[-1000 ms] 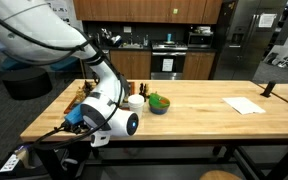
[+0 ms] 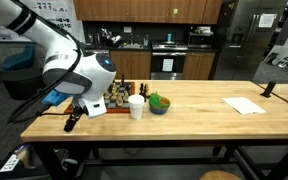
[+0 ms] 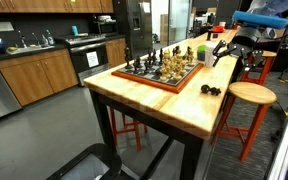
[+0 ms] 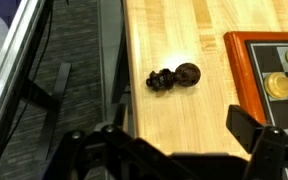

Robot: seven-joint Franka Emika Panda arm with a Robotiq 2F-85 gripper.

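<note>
A dark chess piece lies on its side on the bare wood near the table edge in the wrist view. In exterior view 2 the same dark piece rests to the right of the chessboard, near the right edge of the table. My gripper is open, its fingers wide apart at the bottom of the wrist view and nothing between them. The lying piece is ahead of the fingertips, clear of them. From exterior view 1, the gripper hangs over the table's left end.
The red-rimmed board's edge is at the right of the wrist view, with light pieces on it. A white cup and a green bowl stand past the board. The table's right half is mostly clear, bar some paper.
In exterior view 1 the arm's wrist has risen and shifted left, away from the table's front edge. The cup and bowl have stayed put.
</note>
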